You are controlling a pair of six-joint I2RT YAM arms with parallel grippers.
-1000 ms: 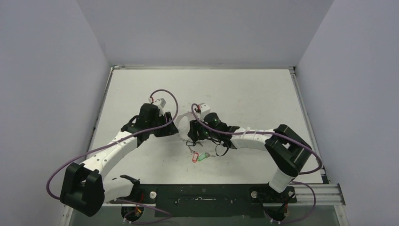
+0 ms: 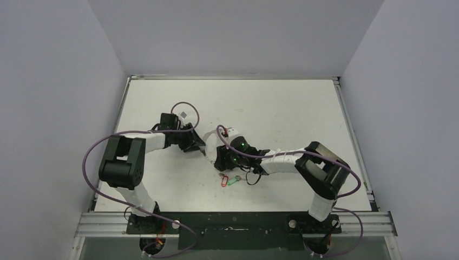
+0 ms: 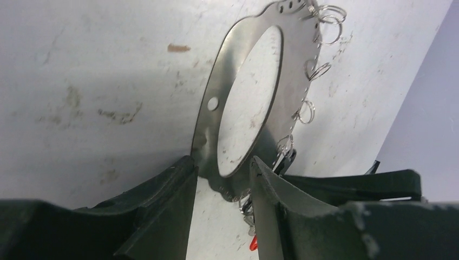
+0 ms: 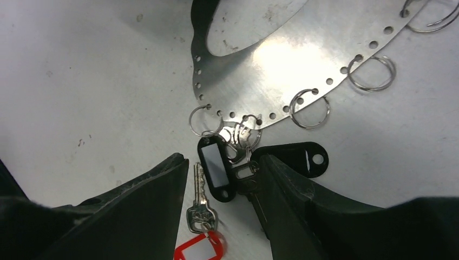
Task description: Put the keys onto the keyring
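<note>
The keyring, a flat metal ring plate [image 3: 295, 86] with small wire rings along its edge, lies on the table. At its near end, my left gripper is shut on the plate, one finger on each side. My right gripper stands open low over the keys. Between and under its fingers are a black tag [image 4: 215, 168] and silver keys [image 4: 237, 138] lying against the wire rings; a second black tag [image 4: 295, 158] is by the right finger. A silver key [image 4: 200, 214] with a red tag [image 4: 199, 249] lies just below.
The red tag and a green tag [image 2: 233, 180] rest side by side in front of the right gripper. Loose wire rings [image 4: 372, 76] stick out from the plate's edge. The table's back and right side [image 2: 303, 108] are bare.
The right gripper shifted slightly left and nearer the front, now covering the black tag from above.
</note>
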